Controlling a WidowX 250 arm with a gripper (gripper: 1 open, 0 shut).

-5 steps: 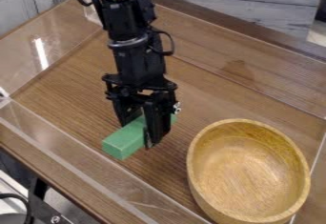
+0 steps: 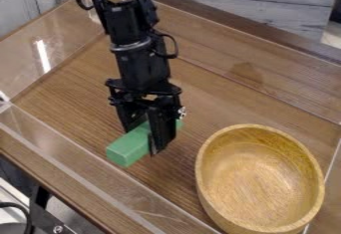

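Note:
The black robot arm reaches down from the top left of the camera view to the middle of the wooden table. Its gripper is low over the table, shut on a green block. The block's near end sticks out toward the lower left; the rest is partly hidden by the black fingers.
A large empty tan oval bowl sits at the lower right, close beside the gripper. The wooden table is clear behind and to the right. A dark cable lies at the bottom left corner.
The gripper and green block have shifted very slightly; otherwise little differs.

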